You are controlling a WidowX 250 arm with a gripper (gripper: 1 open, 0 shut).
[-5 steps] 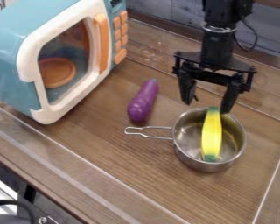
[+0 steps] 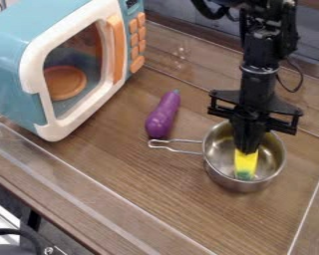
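A steel pot (image 2: 221, 173) with a wire handle stands on the wooden counter at right, a yellow object with green ends (image 2: 243, 163) inside it. My black gripper (image 2: 249, 132) is low over the pot, its fingers reaching down at the top of the yellow object and hiding part of it. Whether they touch or grip it I cannot tell.
A purple eggplant (image 2: 163, 114) lies left of the pot. A light blue toy microwave (image 2: 29, 40) with an orange plate inside fills the upper left. The front of the counter (image 2: 149, 209) is clear.
My gripper has moved down into the pot over the yellow object, its fingers coming closer together.
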